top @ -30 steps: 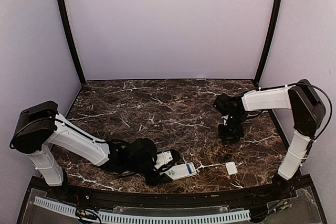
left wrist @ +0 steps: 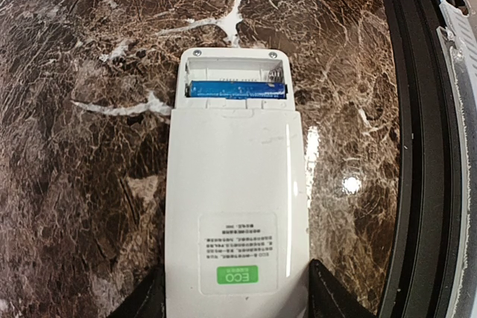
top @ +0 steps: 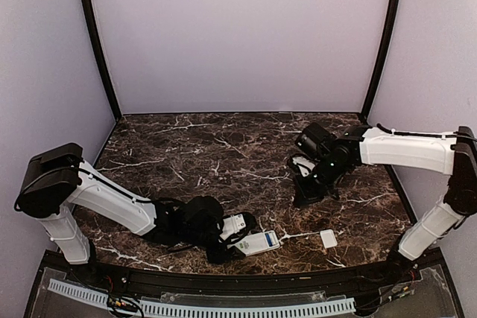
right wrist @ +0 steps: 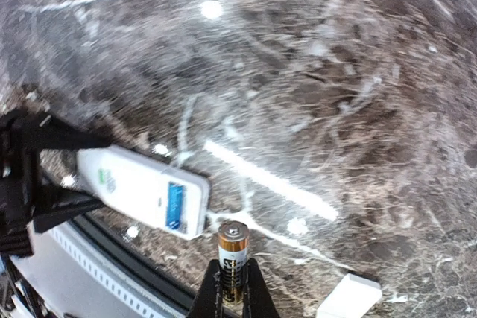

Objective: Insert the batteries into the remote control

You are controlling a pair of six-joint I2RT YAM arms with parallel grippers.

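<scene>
The white remote control (left wrist: pixel 237 161) lies back side up, its battery compartment uncovered. One blue battery (left wrist: pixel 237 90) lies crosswise in that compartment, with an empty strip beside it at the outer end. My left gripper is shut on the remote's other end, a finger on each long side. My right gripper is shut on a copper-and-black battery (right wrist: pixel 232 247), whose end sticks out beyond the fingertips. In the top view the right gripper (top: pixel 299 202) is behind and to the right of the remote (top: pixel 258 243), apart from it; its battery cannot be made out there.
A small white cover (top: pixel 329 238) lies on the marble table to the right of the remote. Along the front runs a dark table edge (top: pixel 223 281). The middle and back of the table are clear.
My right arm has stretched out and its gripper has moved left, toward the remote's side, and a little to the front. The left arm, remote and white cover have stayed put.
</scene>
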